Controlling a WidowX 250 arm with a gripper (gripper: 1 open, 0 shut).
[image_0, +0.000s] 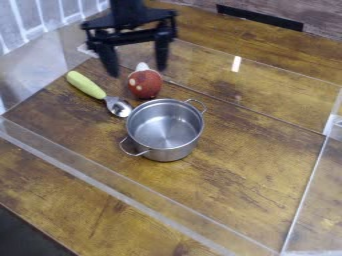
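The black gripper (134, 58) is raised in the upper left of the camera view, blurred, its two fingers spread open above and around the area over a red round object (146, 86), which looks like an apple or onion. A steel pot (166, 135) with two handles stands on the wooden table, in front of the red object. Left of these lies a spoon (88, 86) with a yellow-green handle and a metal head.
Clear transparent panels (307, 200) border the wooden table (254, 170) on several sides. The right and front of the table are bare. A dark slot shows at the back.
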